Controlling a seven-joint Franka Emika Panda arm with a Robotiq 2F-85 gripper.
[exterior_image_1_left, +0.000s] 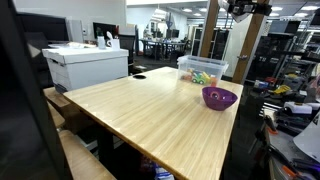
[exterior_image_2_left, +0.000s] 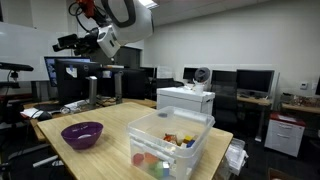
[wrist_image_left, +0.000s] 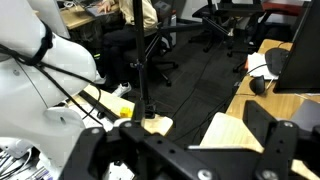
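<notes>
A purple bowl (exterior_image_1_left: 220, 97) sits near the edge of the wooden table (exterior_image_1_left: 140, 105); a small item seems to lie inside it. In exterior view 2 the same bowl (exterior_image_2_left: 82, 135) is at the left of the table. A clear plastic bin (exterior_image_2_left: 172, 138) stands to its right there, with colourful items inside. My gripper (exterior_image_2_left: 75, 43) is high above the bowl side of the table, well apart from everything on it. In the wrist view the black fingers (wrist_image_left: 283, 132) stand wide apart, and my gripper shows nothing held between them.
A white cabinet (exterior_image_1_left: 92, 67) stands behind the table in exterior view 1. A small dark object (exterior_image_1_left: 138, 76) lies near the table's far edge. Most of the tabletop is bare. In the wrist view the white arm (wrist_image_left: 45, 70) fills the left side.
</notes>
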